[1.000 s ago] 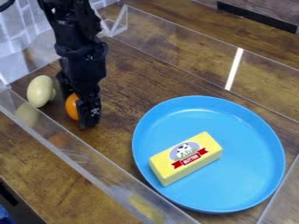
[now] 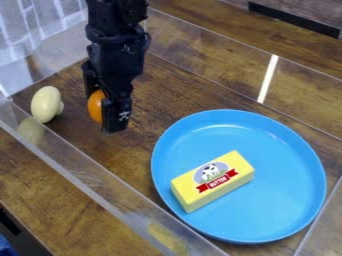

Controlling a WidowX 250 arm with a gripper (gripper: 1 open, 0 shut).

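My black gripper (image 2: 107,100) is in the upper left of the camera view, low over an orange object (image 2: 96,108), with dark fingers on either side that partly hide it; whether they grip it cannot be told. A pale egg-shaped object (image 2: 46,105) lies just left of it. At the lower right a blue plate (image 2: 267,210) holds a yellow butter box (image 2: 214,180) with a red label.
The wooden floor (image 2: 80,210) has clear space at the top right and around the gripper. Transparent walls (image 2: 67,175) run along the left and lower edges.
My gripper has risen a little in the view, and the orange object now shows slightly higher and more to the right. The plate and box have not moved.
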